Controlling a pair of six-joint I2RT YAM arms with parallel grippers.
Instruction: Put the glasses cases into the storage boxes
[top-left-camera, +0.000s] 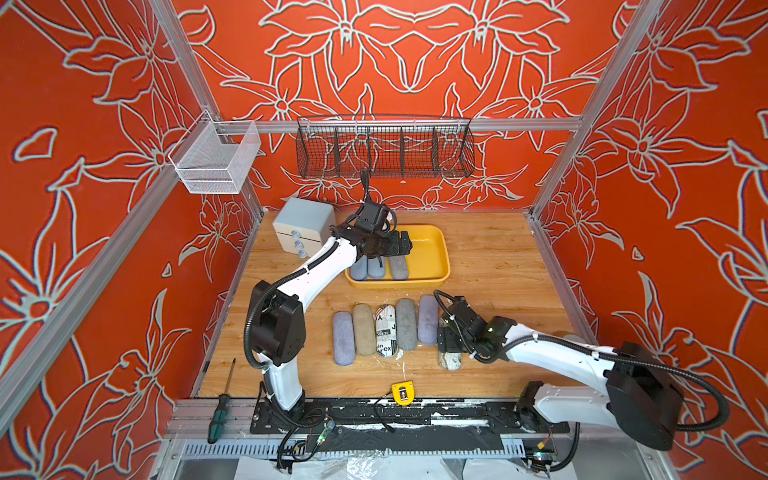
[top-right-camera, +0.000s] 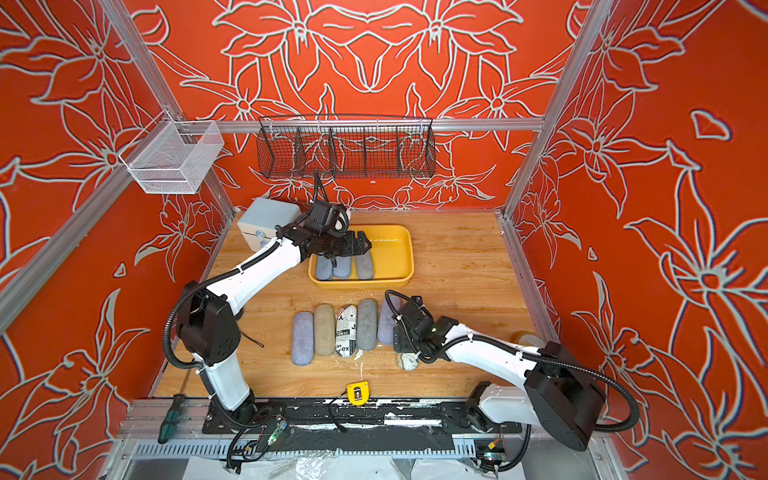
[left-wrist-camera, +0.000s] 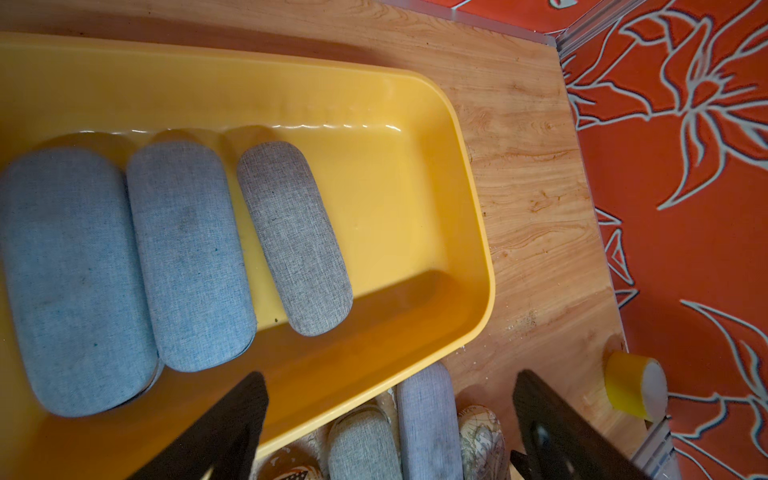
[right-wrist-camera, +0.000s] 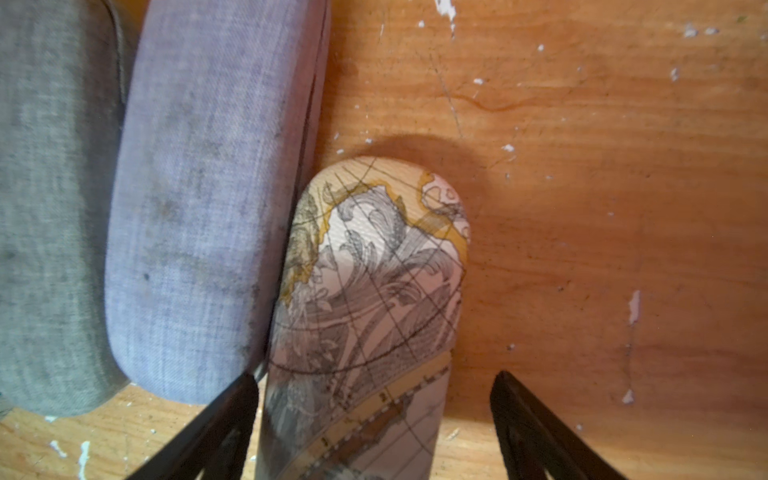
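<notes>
The yellow storage box (top-left-camera: 441, 272) holds two blue cases (left-wrist-camera: 192, 256) and a grey case (left-wrist-camera: 308, 240) on the left of its floor, side by side. My left gripper (top-left-camera: 401, 242) is above the box, open and empty. Before it, a row of cases lies on the table: purple (top-left-camera: 344, 337), tan (top-left-camera: 364, 329), newspaper-print (top-left-camera: 385, 330), grey (top-left-camera: 406, 324) and purple (right-wrist-camera: 200, 192). At the row's right end lies a map-print case (right-wrist-camera: 368, 304). My right gripper is open around it; a gap shows on its right side.
A grey box with a drawer (top-left-camera: 305, 226) stands left of the yellow box. A tape measure (top-left-camera: 403, 393) lies at the front edge, a screwdriver (top-left-camera: 220, 416) at the front left. A mesh basket (top-left-camera: 384, 150) hangs at the back. The right rear table is clear.
</notes>
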